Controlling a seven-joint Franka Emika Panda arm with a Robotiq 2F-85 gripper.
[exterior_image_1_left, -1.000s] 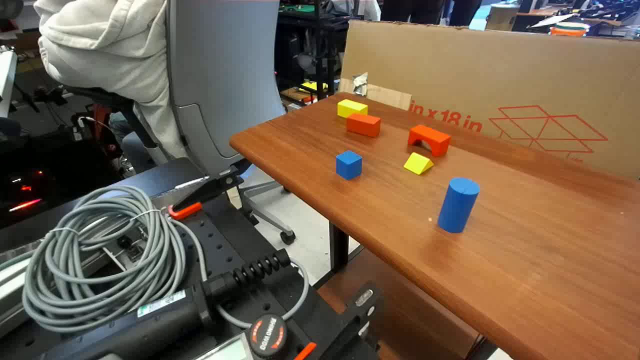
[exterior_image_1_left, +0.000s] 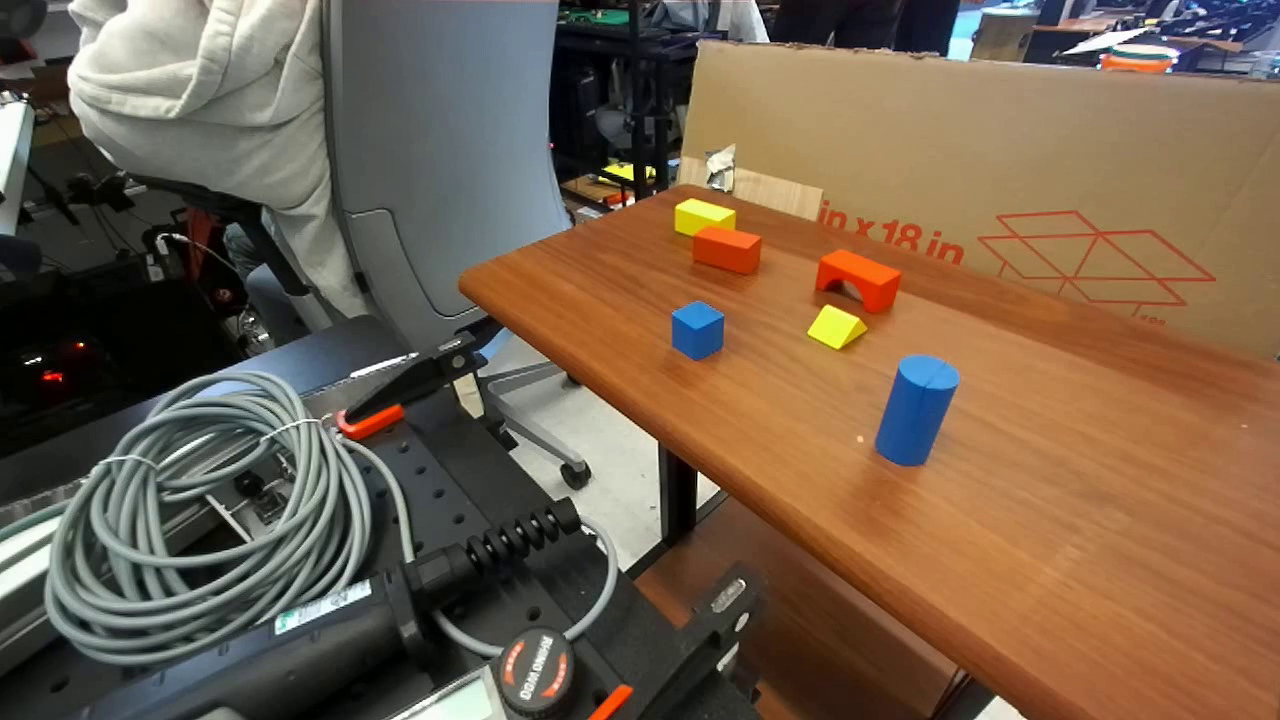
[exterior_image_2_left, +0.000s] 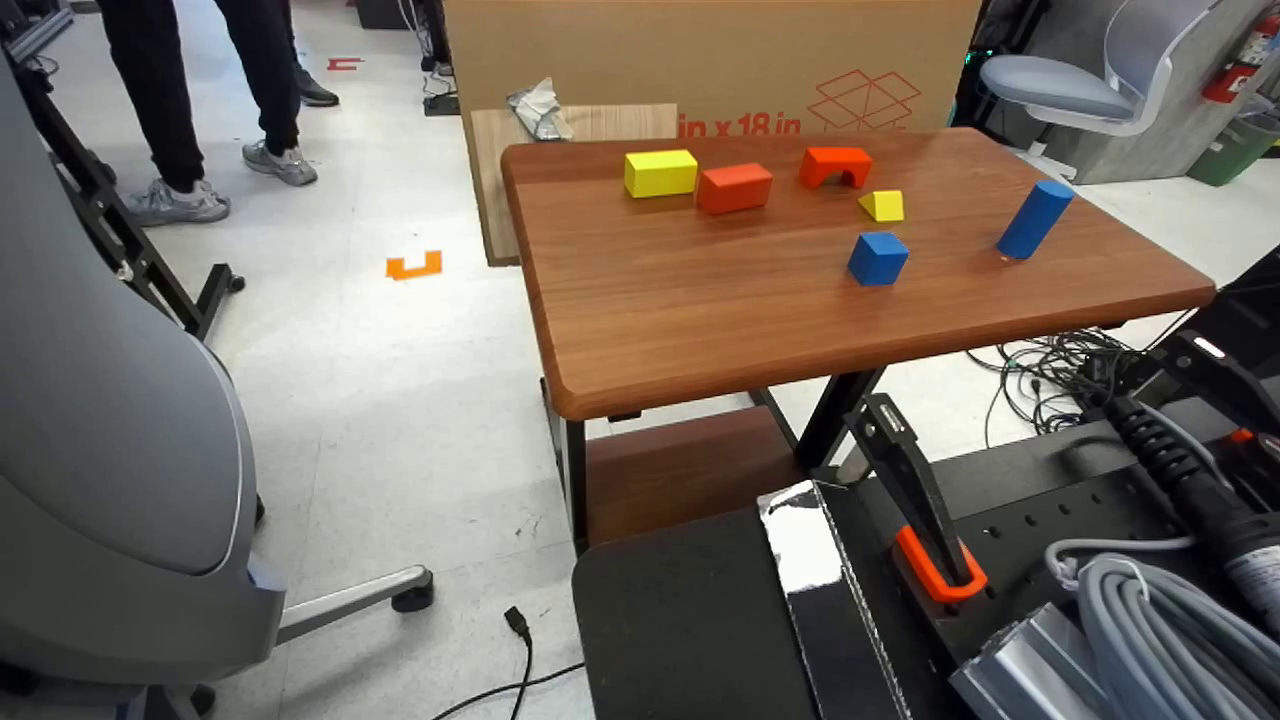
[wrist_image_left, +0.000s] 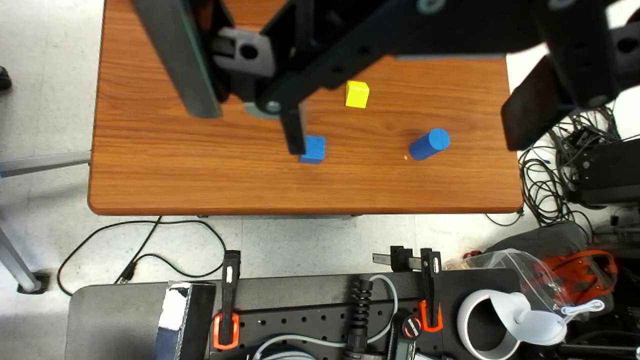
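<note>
On the wooden table (exterior_image_1_left: 1056, 540) several blocks lie apart from my gripper: a blue cube (exterior_image_1_left: 697, 330), an upright blue cylinder (exterior_image_1_left: 917, 410), a yellow wedge (exterior_image_1_left: 836, 326), an orange arch (exterior_image_1_left: 859, 280), an orange block (exterior_image_1_left: 727, 250) and a yellow block (exterior_image_1_left: 704, 216). My gripper appears only in the wrist view, high over the table. Its fingers (wrist_image_left: 294, 129) are spread wide, with nothing held between them. One fingertip overlaps the edge of the blue cube (wrist_image_left: 313, 150) in that view. The gripper's body hides the orange blocks there.
A cardboard sheet (exterior_image_2_left: 720, 60) stands behind the table. In front, across a gap, is a black bench (wrist_image_left: 264, 294) with clamps and coiled grey cable (exterior_image_1_left: 216, 516). An office chair (exterior_image_1_left: 444, 156) stands near the table's left end. The table's near right part is bare.
The blocks have not moved. In exterior view 1 the chair and the seated person have shifted slightly left.
</note>
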